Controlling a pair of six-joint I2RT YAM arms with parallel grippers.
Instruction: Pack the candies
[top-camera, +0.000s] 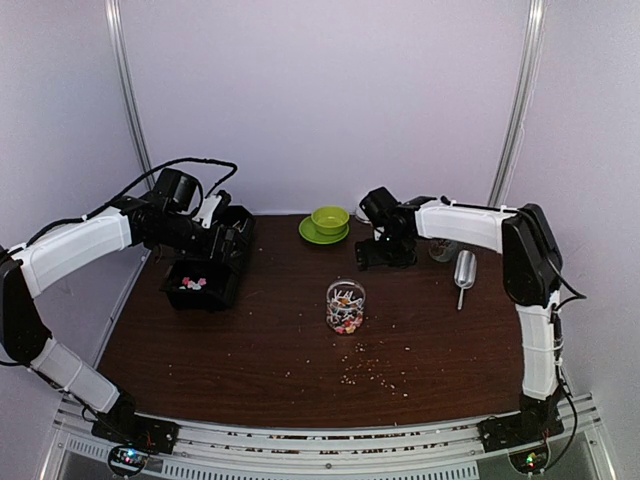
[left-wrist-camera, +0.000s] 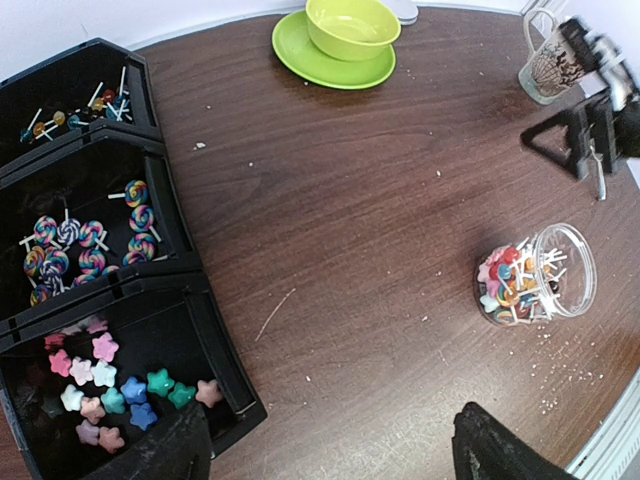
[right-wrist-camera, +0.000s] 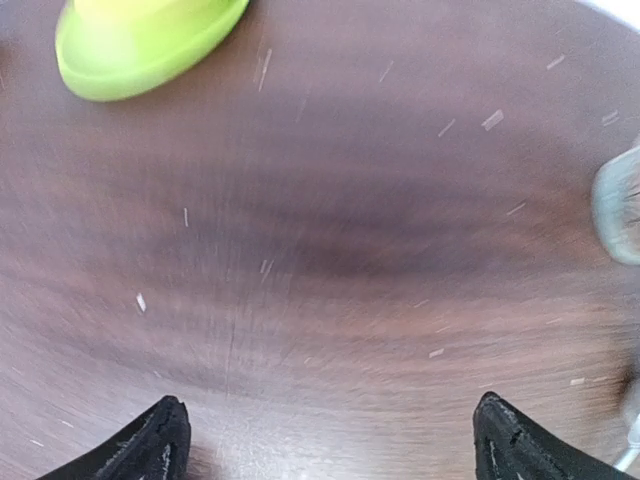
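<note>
A glass jar of candies (top-camera: 345, 308) stands mid-table, lidless in the left wrist view (left-wrist-camera: 530, 280). The black compartment box (top-camera: 205, 290) on the left holds star candies (left-wrist-camera: 105, 373), swirl lollipops (left-wrist-camera: 91, 262) and small lollipops in separate compartments. My left gripper hangs over the box, fingers apart with nothing seen between them. My right gripper is open over bare table between the jar and the green plate, empty.
A green bowl (top-camera: 330, 218) on a plate (top-camera: 310, 235) sits at the back. A glass mug (left-wrist-camera: 545, 80) and a metal scoop (top-camera: 465, 270) are at the right. The front table is clear apart from crumbs.
</note>
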